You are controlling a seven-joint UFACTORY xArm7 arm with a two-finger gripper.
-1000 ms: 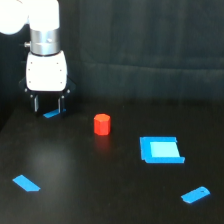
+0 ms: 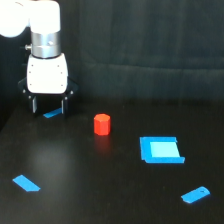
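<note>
A red block, seemingly six-sided, stands on the dark table near the centre of the camera view. To its right lies a pale square framed with blue tape. My gripper is at the upper left, pointing down and well apart from the red block. Its dark fingers stand wide apart, and only a strip of blue tape on the table shows beyond the gap.
Blue tape strips mark the table at the front left and at the front right. A dark curtain hangs behind. The tabletop between these marks is clear.
</note>
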